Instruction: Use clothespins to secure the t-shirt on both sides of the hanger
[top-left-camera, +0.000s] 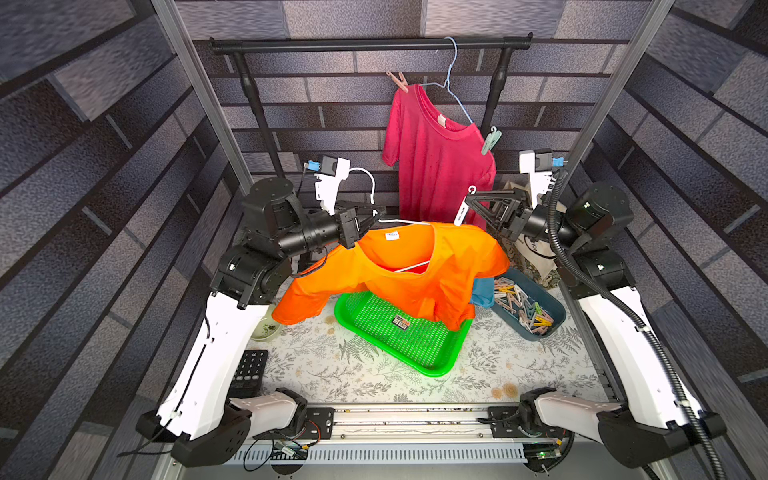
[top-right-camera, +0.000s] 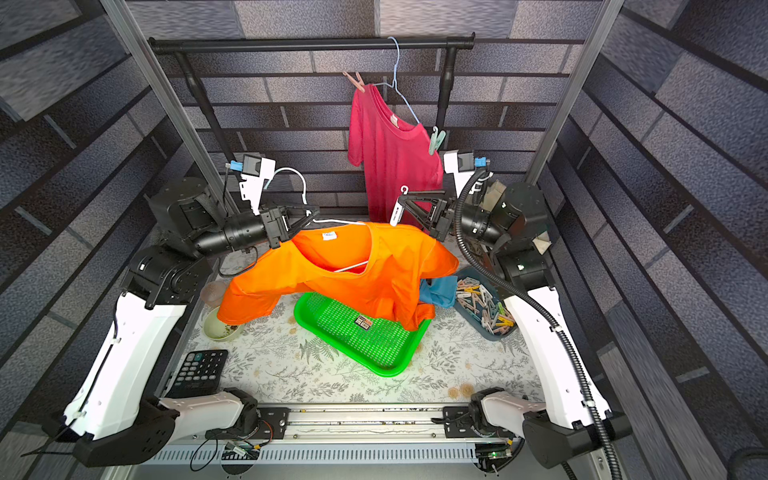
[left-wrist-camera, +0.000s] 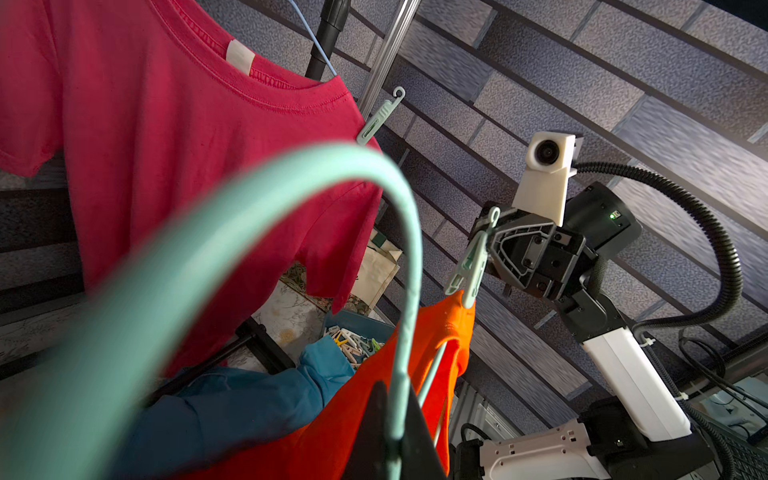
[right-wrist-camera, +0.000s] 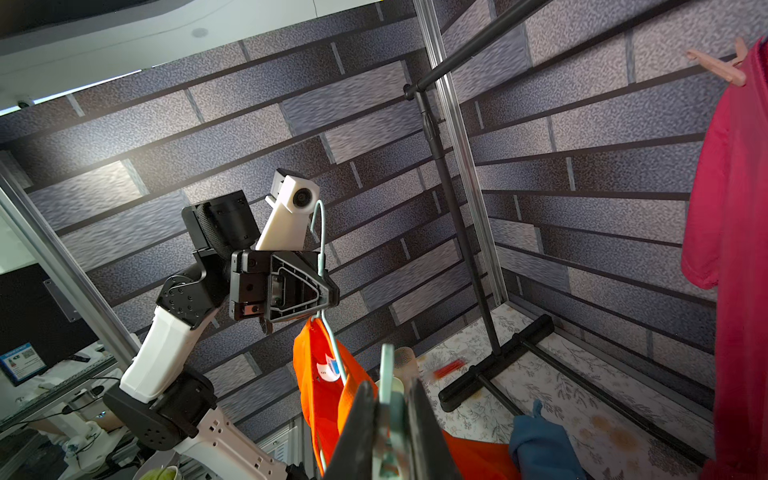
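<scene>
My left gripper (top-left-camera: 377, 213) is shut on the light green hanger (left-wrist-camera: 412, 264); its hook rises from between the fingers in the left wrist view. An orange t-shirt (top-left-camera: 384, 276) hangs from this hanger, tag at the back of the collar. At the shirt's other shoulder, my right gripper (top-left-camera: 469, 200) is shut on a pale green clothespin (left-wrist-camera: 473, 260). The pin stands upright, and its lower end meets the orange cloth at the shoulder peak. Whether its fingers pinch both shirt and hanger, I cannot tell. Nothing clips the shoulder by my left gripper.
Behind, a red t-shirt (top-left-camera: 444, 160) with a clothespin on each shoulder hangs from the black rack (top-left-camera: 360, 45). Below lie a green basket (top-left-camera: 436, 368) and a dark bin (top-left-camera: 552, 320) of clothespins. Blue cloth (top-left-camera: 482, 293) lies beside the bin. The front table has a black calculator at its left.
</scene>
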